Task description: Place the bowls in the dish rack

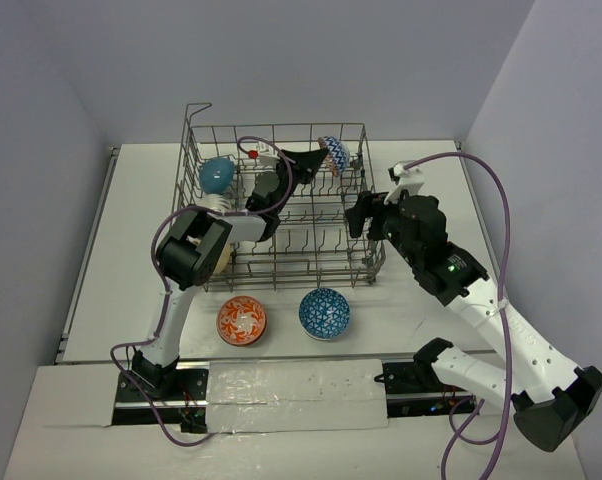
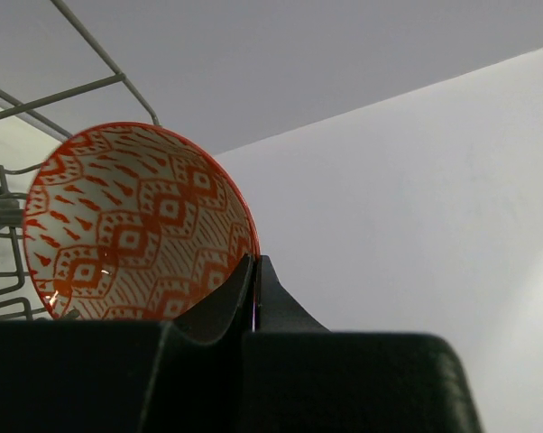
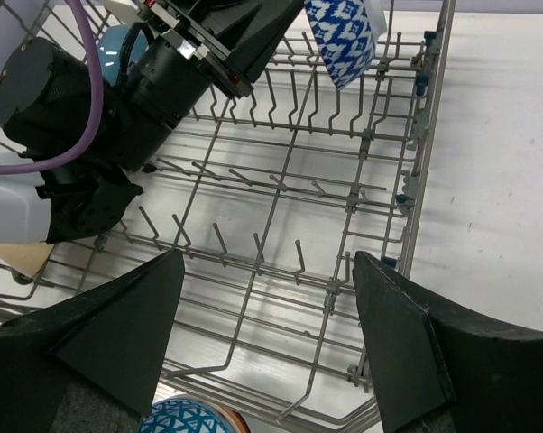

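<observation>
My left gripper (image 1: 317, 158) is shut on the rim of a bowl (image 1: 336, 154) at the back right of the dish rack (image 1: 276, 284), blue zigzag outside (image 3: 342, 36) and orange patterned inside (image 2: 136, 225). My right gripper (image 1: 366, 212) stands open above the rack's right side, nothing between its fingers. A teal bowl (image 1: 217, 175) sits at the rack's back left, beside lighter dishes partly hidden by the left arm. An orange bowl (image 1: 241, 321) and a blue patterned bowl (image 1: 324, 314) lie on the counter in front of the rack.
The rack's middle and front rows show empty tines. White counter (image 1: 121, 250) is clear on both sides. Grey walls enclose the back and sides.
</observation>
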